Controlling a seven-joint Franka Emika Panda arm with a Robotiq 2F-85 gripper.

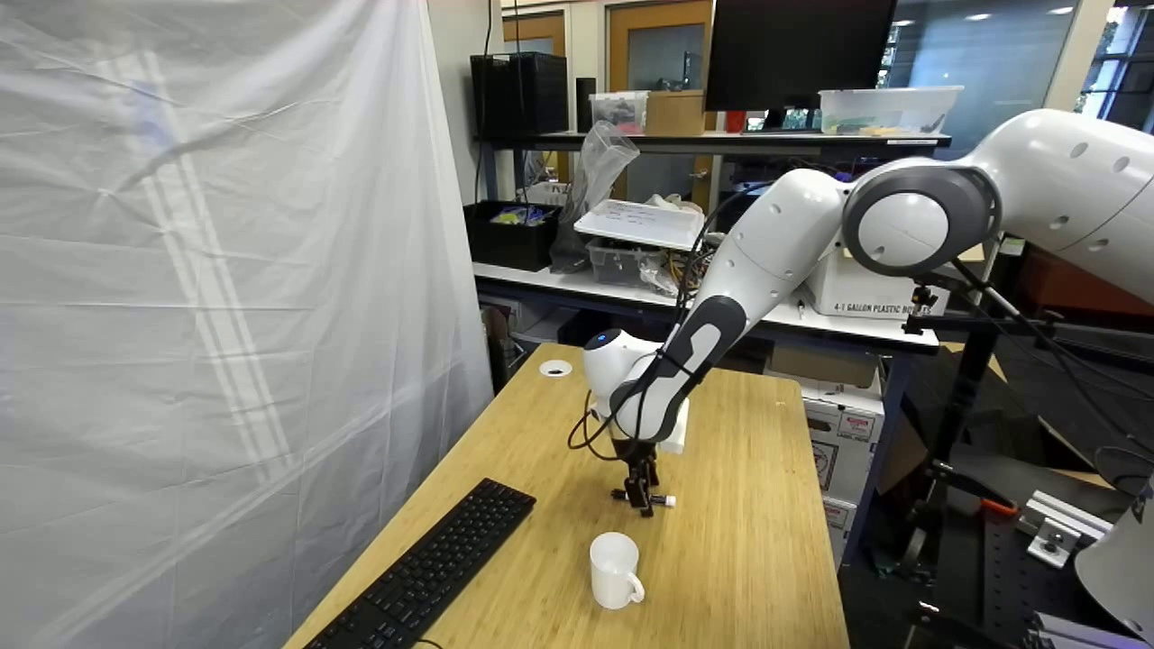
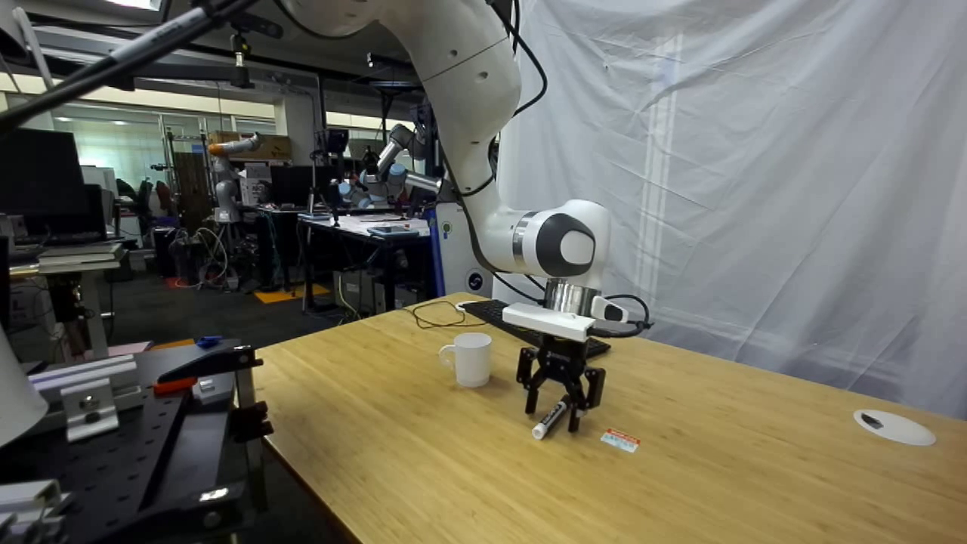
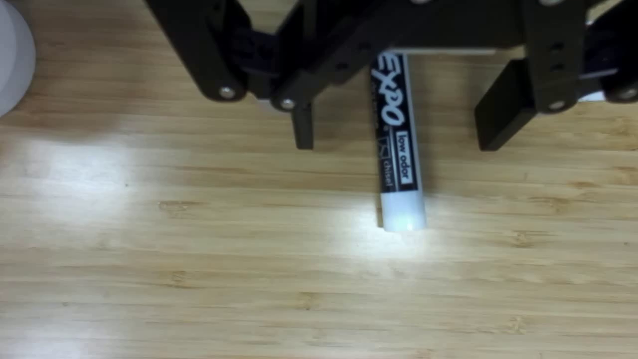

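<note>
A black-and-white Expo marker (image 3: 396,128) lies flat on the wooden table, its white end toward the bottom of the wrist view. My gripper is low over it, one finger on each side, with bare table showing between each finger and the marker. In exterior view 2 the gripper (image 2: 553,425) straddles the marker (image 2: 551,418), fingertips close to the tabletop. The fingers stand apart, holding nothing. A white mug (image 2: 472,360) is upright on the table a short way from the gripper; exterior view 1 shows this mug (image 1: 614,570) too.
A black keyboard (image 1: 427,568) lies along the table's curtain side. Close to the gripper, a small red-and-white label (image 2: 621,440) is on the tabletop. A white round plate (image 2: 894,427) marks the far end. Much of the table (image 2: 725,480) is bare.
</note>
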